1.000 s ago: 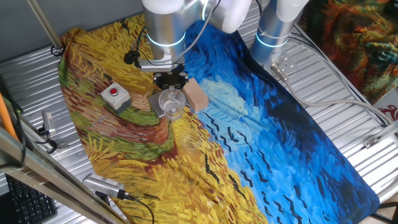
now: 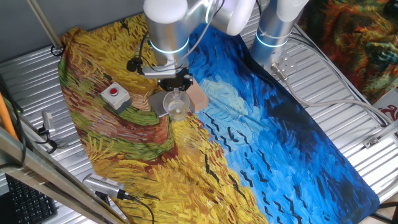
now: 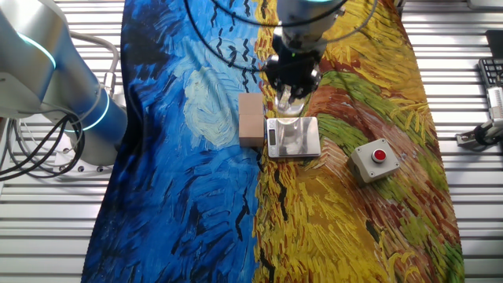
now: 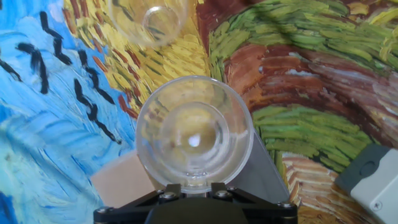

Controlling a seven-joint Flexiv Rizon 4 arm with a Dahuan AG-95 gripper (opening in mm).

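Note:
A clear round cup (image 4: 194,140) hangs in front of my gripper, whose fingertips are shut on its near rim. In exterior view 1, the cup (image 2: 177,107) shows below the gripper (image 2: 175,83), overlapping the edge of a flat grey scale (image 2: 158,104). From the other side, the cup (image 3: 289,104) appears just beyond the silver scale (image 3: 313,138); its exact height cannot be told. A second clear cup (image 4: 163,38) rests on the painted cloth at the top of the wrist view.
Close beside the scale lies a tan block (image 3: 251,126). A grey box with a red button (image 2: 115,95) stands farther along the cloth. The cloth's lower yellow part (image 2: 168,193) is mostly bare, with a metal device (image 2: 103,185) at its edge.
In exterior view 1, my gripper has shifted slightly to the right, carrying the clear cup with it. The scale, block and button box have stayed put.

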